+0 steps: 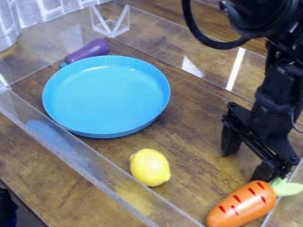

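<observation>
My black gripper (246,149) is low over the wooden surface at the right, open, its fingertips just above an orange toy carrot (240,204) with red marks and a green top, which lies at the bottom right. A yellow lemon (149,167) lies left of the gripper. An empty light-blue plate (105,96) sits at the left, and a purple eggplant (87,50) lies behind it.
Clear plastic walls (73,160) border the wooden work area (190,115). Bare wood lies between the plate, the lemon and the gripper. A black cable arches over the arm at the top.
</observation>
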